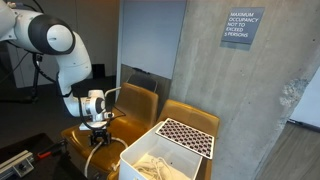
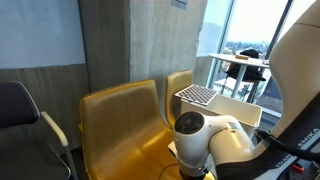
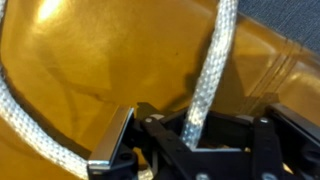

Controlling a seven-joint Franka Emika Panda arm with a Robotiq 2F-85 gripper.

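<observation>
A white braided rope runs from the top of the wrist view down across the middle of my gripper. A second stretch of rope curves along the left side of that view. My fingers are shut; whether the rope is pinched between them or only lies over them cannot be told. In exterior view 1, my gripper points down just over a brown chair seat. Pale rope lies in a bent line close by, on the seat. The arm hides the fingertips in exterior view 2.
A white bin with pale rope-like pieces in it stands right of the arm, and a perforated white panel rests behind it. Brown chair backs rise behind the gripper. A dark chair is at the left in exterior view 2.
</observation>
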